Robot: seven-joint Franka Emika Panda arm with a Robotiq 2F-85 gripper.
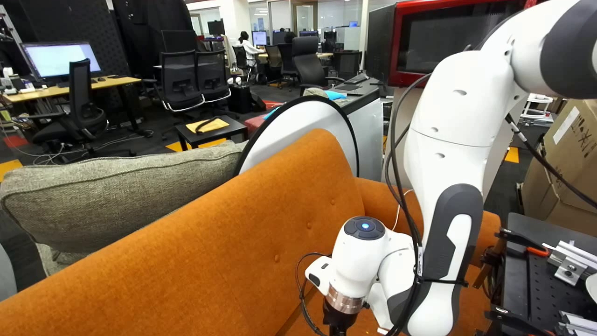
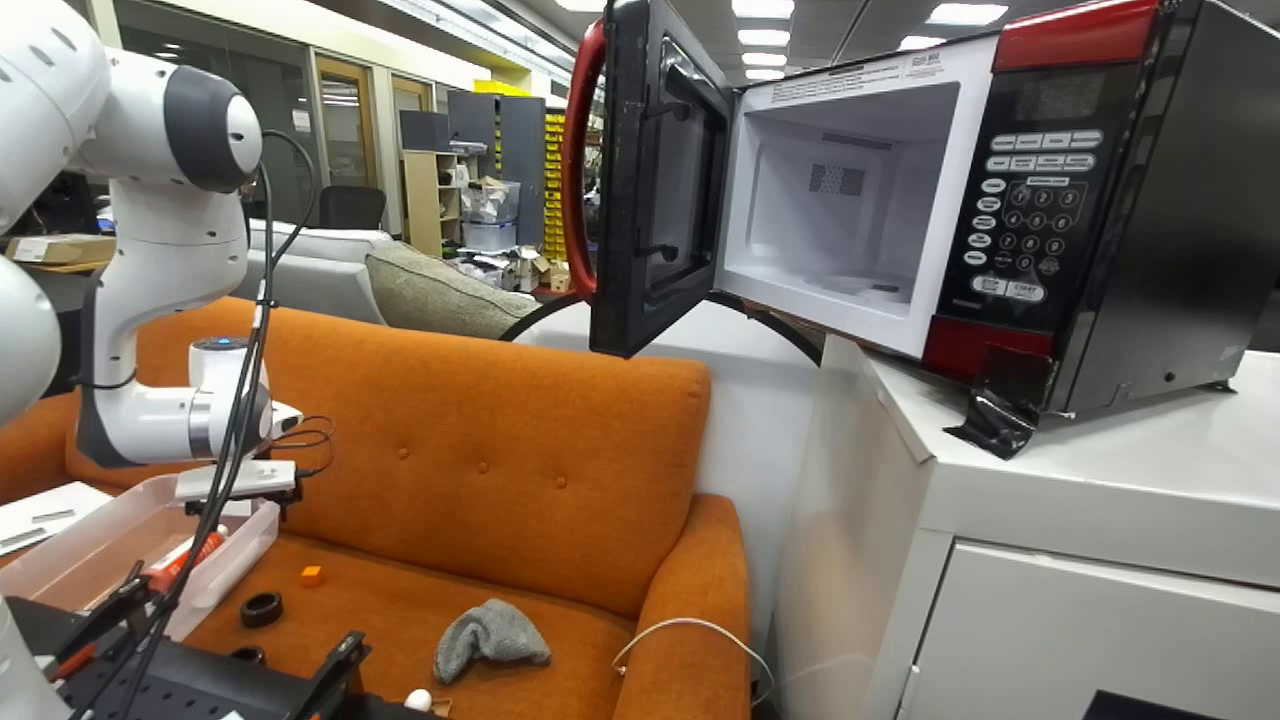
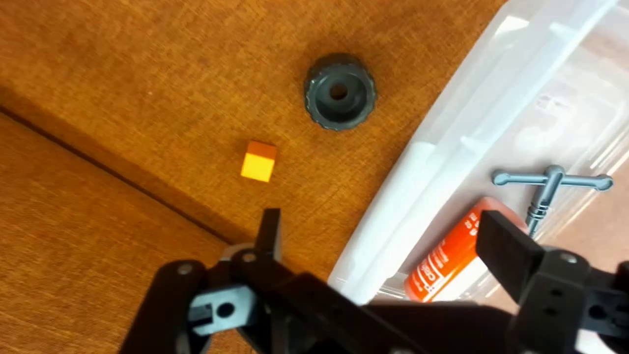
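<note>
In the wrist view my gripper stands open, its two black fingers (image 3: 269, 236) wide apart with nothing held between them. Beyond them lies a clear plastic bin (image 3: 448, 147) containing an orange-red bottle (image 3: 448, 253) and a grey T-shaped tool (image 3: 548, 183). A small orange-yellow block (image 3: 259, 161) rests on the sofa seat beside the bin. Near it is a dark round ring-like cap (image 3: 340, 92). Exterior view 2 has the block (image 2: 312, 576) and bin (image 2: 258, 546) too, with the arm's hand low over the bin. The fingertips are hidden in both exterior views.
A grey cloth (image 2: 489, 638) lies on the orange seat, near the armrest (image 2: 708, 564) with a white cable. The microwave (image 2: 840, 204) on the white cabinet has its door (image 2: 660, 180) swung open. A black perforated table (image 1: 551, 280) borders the sofa.
</note>
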